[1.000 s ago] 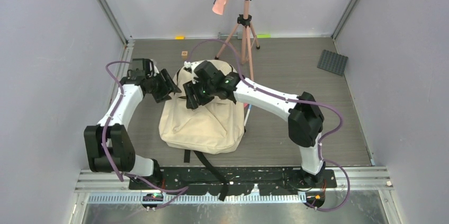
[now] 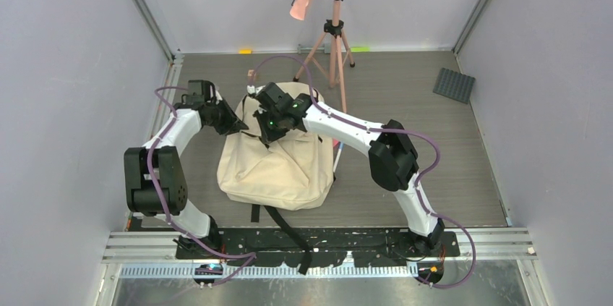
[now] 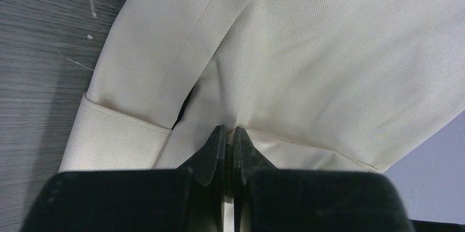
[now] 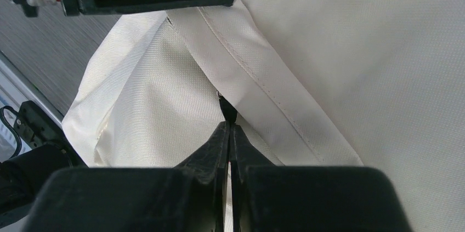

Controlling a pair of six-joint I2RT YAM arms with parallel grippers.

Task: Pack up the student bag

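Observation:
A cream canvas bag lies on the grey floor, its dark straps trailing toward the front edge. My left gripper is at its upper left; in the left wrist view its fingers are closed on a fold of the bag's fabric at an edge. My right gripper is over the bag's middle, shut; in the right wrist view a small dark piece, perhaps a zip pull or gap, shows at its fingertips beside the seamed flap, and nothing is between them.
A pink tripod stands behind the bag, close to it. A dark ridged pad lies at the right. Free floor spreads to the right. Thin objects at the bag's right edge are partly hidden.
Both grippers have closed. My right gripper caught no part of the bag; its fingers came together empty beside the seamed flap. The left gripper has moved slightly right onto the bag; the right arm's elbow has shifted left. The bag looks unchanged.

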